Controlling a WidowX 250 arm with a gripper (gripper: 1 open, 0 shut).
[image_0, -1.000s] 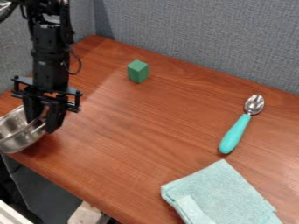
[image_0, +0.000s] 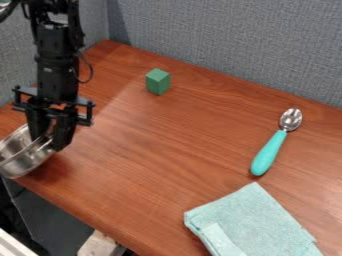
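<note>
The black robot arm hangs down at the left of the camera view, its gripper (image_0: 51, 128) low over a shiny metal bowl (image_0: 23, 154) at the table's left edge. The fingers are at the bowl's right rim or just inside it; whether they are closed on it cannot be told, as they are dark and overlap.
A green block (image_0: 158, 81) stands at the back, a spoon with a turquoise handle (image_0: 270, 150) lies at the right, and a folded light-blue cloth (image_0: 251, 222) lies at the front right. The middle of the wooden table (image_0: 167, 150) is clear.
</note>
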